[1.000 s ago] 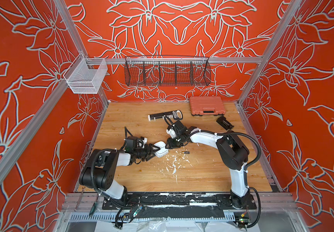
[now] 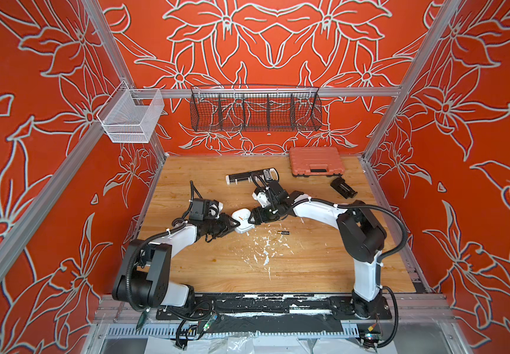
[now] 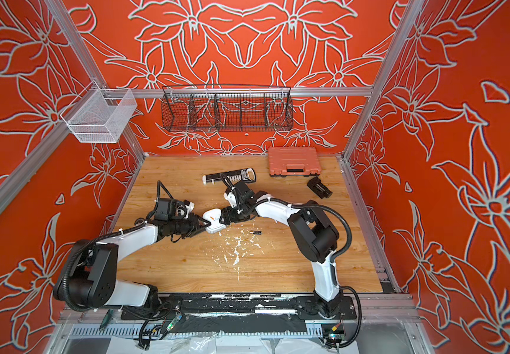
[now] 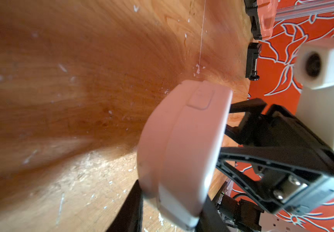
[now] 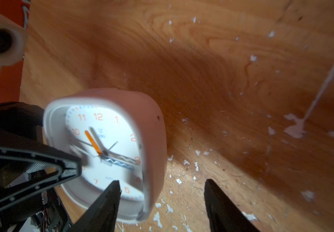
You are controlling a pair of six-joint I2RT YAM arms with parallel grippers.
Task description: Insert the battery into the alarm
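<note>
The white alarm clock [image 5: 151, 150] is held above the table, with my left gripper [image 2: 234, 224] shut on its side. Its dial with orange numbers faces up in the right wrist view, and its smooth rounded case [image 4: 186, 139] fills the middle of the left wrist view. My right gripper is partly open beside the clock, with bare table showing between its fingers. A small dark battery [image 2: 283, 232] lies on the wood just right of the clock and below the right gripper. The clock's battery opening cannot be seen.
A black device with buttons [image 2: 252, 175] lies behind the arms. An orange case [image 2: 315, 161] and a black object [image 2: 343, 187] sit at the back right. White flecks [image 2: 265, 250] mark the table in front, which is otherwise clear.
My left arm and the clock have moved slightly left and toward the back. The clock has turned a little. My right gripper has shifted slightly, staying beside the clock.
</note>
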